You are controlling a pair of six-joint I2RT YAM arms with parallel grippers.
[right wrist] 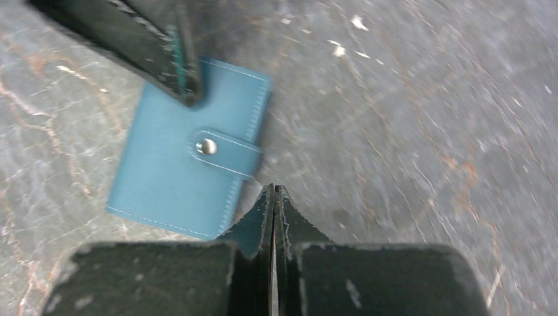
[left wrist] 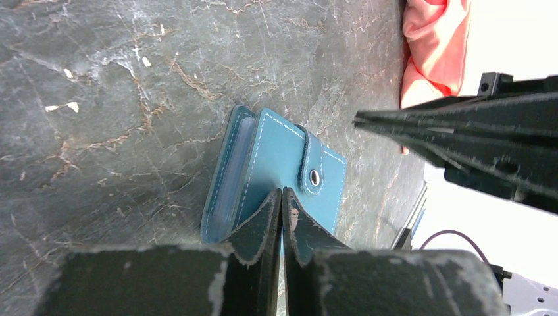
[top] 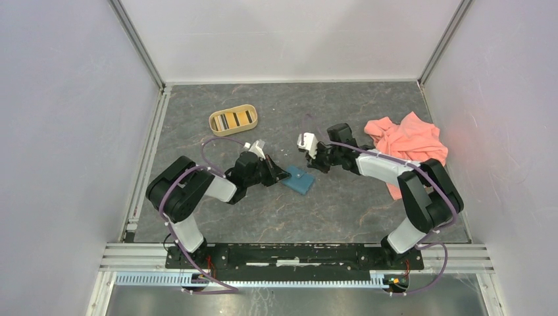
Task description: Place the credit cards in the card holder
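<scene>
The blue card holder (top: 299, 181) lies closed on the table, its snap flap (right wrist: 227, 152) down across one edge and the silver button showing. My left gripper is shut with its fingertips together, pressed up to the holder's cover. My right gripper is also shut with nothing between its fingers. It is just off the holder's flap edge, and the flap is outside its fingers. In the top view, thin yellow, dark and white pieces, which look like the cards (top: 235, 120), are in a tan tray at back left.
The tan tray's rim (top: 254, 112) stands well behind the left arm. A crumpled pink cloth (top: 411, 139) covers the right side of the table. Bare grey table surrounds the holder in front and behind.
</scene>
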